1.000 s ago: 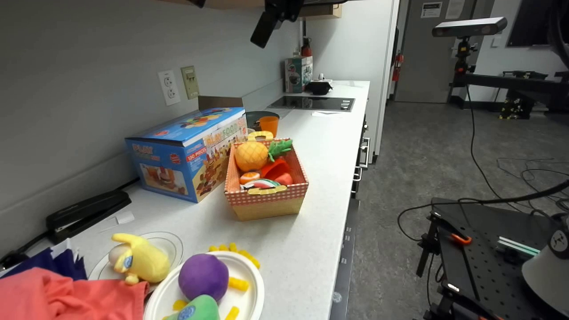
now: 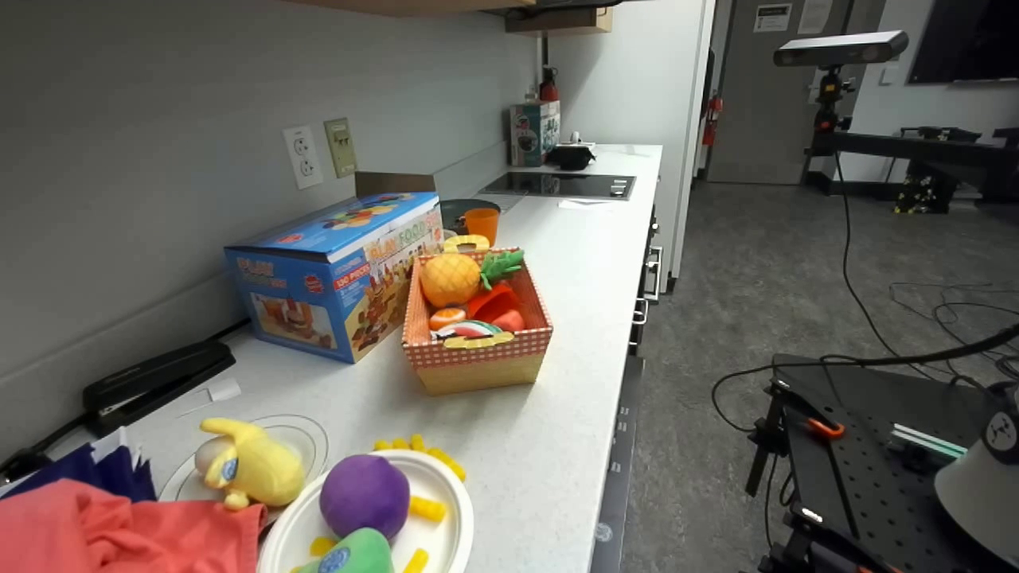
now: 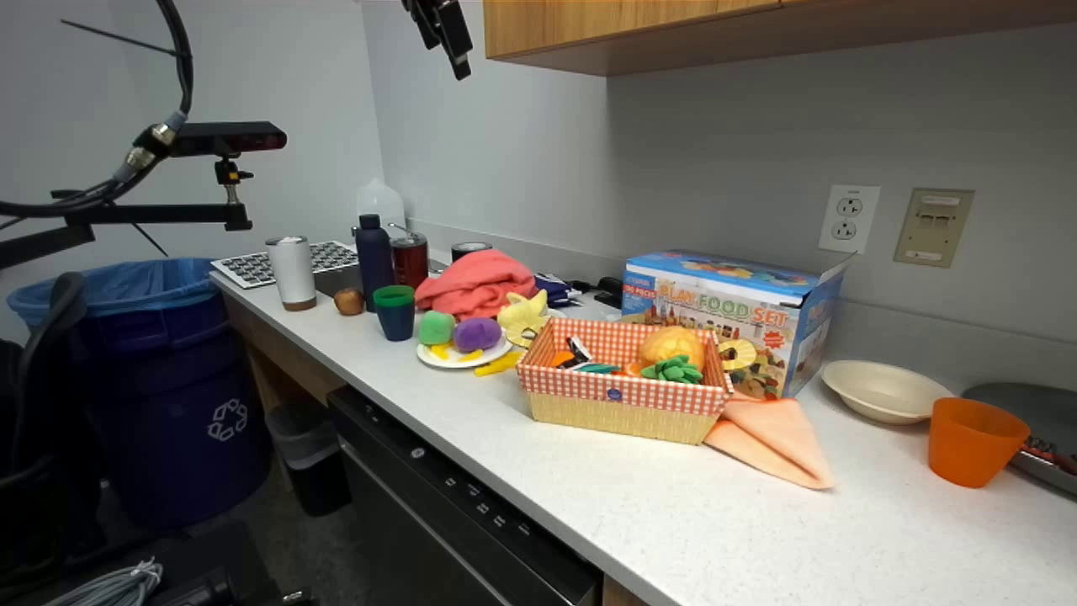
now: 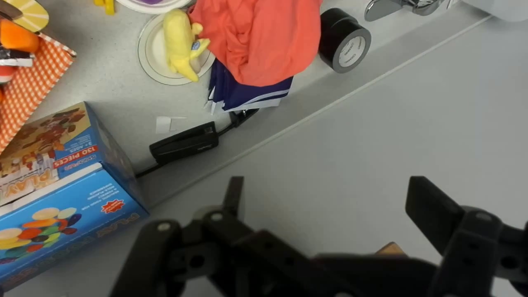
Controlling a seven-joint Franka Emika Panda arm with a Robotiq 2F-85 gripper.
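My gripper stands open in the wrist view, its two black fingers wide apart with only grey wall behind the gap. In exterior view 2 just part of the gripper (image 3: 459, 71) shows at the top edge, high above the counter. Well below it lie a plate (image 2: 462, 535) with purple and green plush toys, a yellow plush toy (image 2: 258, 468) on a round dish, and a checkered basket (image 2: 482, 374) of toy food. A coral cloth (image 4: 262, 34) is bunched over dark blue fabric (image 4: 257, 94). Nothing touches the gripper.
A blue play food box (image 2: 291, 296) stands against the wall beside the basket. The wooden cabinet (image 3: 646, 35) overhangs the counter. A dark bottle (image 3: 374, 257) and a cup (image 3: 395, 315) stand beyond the plate. Counter (image 2: 573, 286) right of the basket is clear.
The objects on the counter have not moved.
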